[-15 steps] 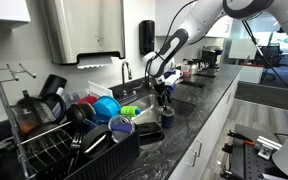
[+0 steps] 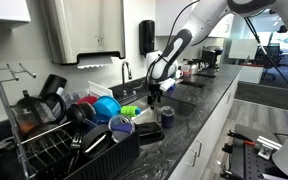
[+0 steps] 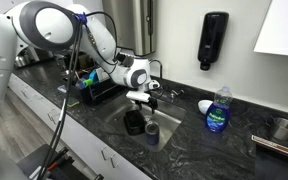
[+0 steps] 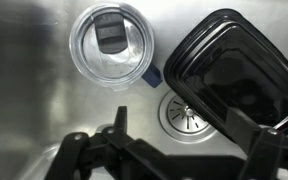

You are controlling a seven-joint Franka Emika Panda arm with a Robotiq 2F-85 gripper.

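Observation:
My gripper is open above the steel sink (image 3: 177,122), with nothing between its fingers. A dark tumbler (image 3: 152,134) with a clear lid (image 4: 87,55) and black slider stands in the sink; in the wrist view it sits at upper left, ahead of the left finger. Beside it lies an empty black rectangular container (image 4: 239,70), tilted across the upper right of that view and partly covering the drain (image 4: 187,118). The right finger overlaps the container's near edge in the image. In exterior view 2 the gripper (image 3: 139,99) hangs above both, touching neither.
A black dish rack (image 2: 99,155) full of colourful cups and bowls stands beside the sink. A blue soap bottle (image 3: 218,110) and a metal pot (image 3: 281,129) are on the dark counter opposite. The faucet (image 2: 126,72) rises behind the sink.
The gripper has shifted away from the tumbler toward the back of the sink. Tumbler and container look unmoved.

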